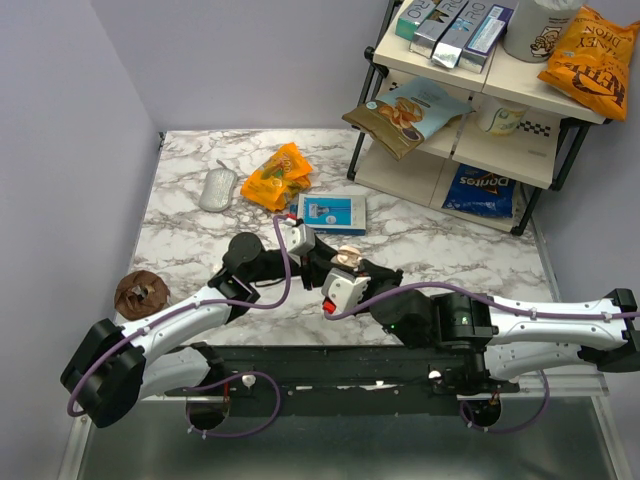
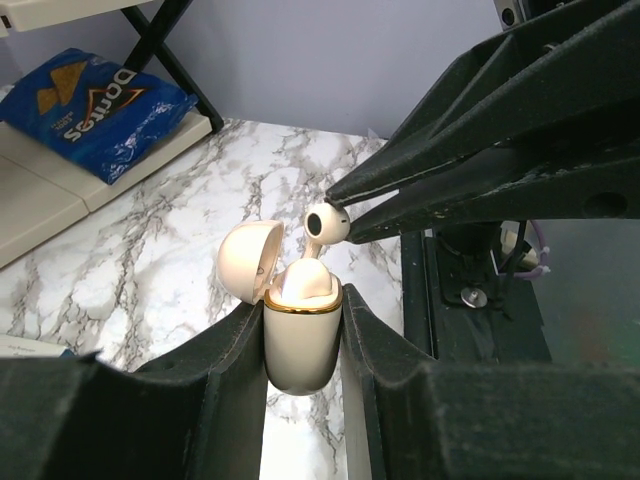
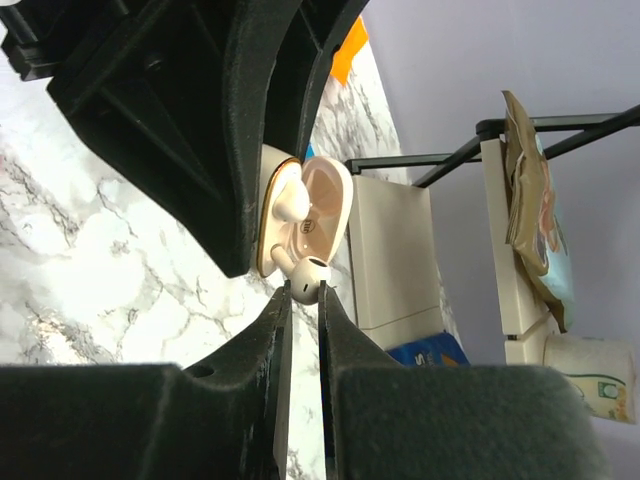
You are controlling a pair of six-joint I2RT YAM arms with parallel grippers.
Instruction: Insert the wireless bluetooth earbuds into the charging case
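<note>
My left gripper is shut on the small cream charging case (image 2: 301, 350), which has a gold rim and a raised lid (image 2: 247, 262). One cream earbud (image 3: 292, 203) sits low inside the case. A second earbud (image 2: 327, 224) stands tilted, its round head outside the case and its stem reaching into the opening; how deep the stem goes cannot be told. At that head are the tips of my right gripper, its fingers parted slightly and a narrow gap showing between them. From the top view the two grippers meet above the table's front edge, and the earbuds are too small to distinguish.
On the marble table (image 1: 440, 265) behind the arms lie a blue box (image 1: 332, 213), an orange bag (image 1: 279, 178) and a grey pouch (image 1: 218, 188). A brown bowl (image 1: 142, 295) is at left. The loaded shelf (image 1: 400, 186) occupies the back right.
</note>
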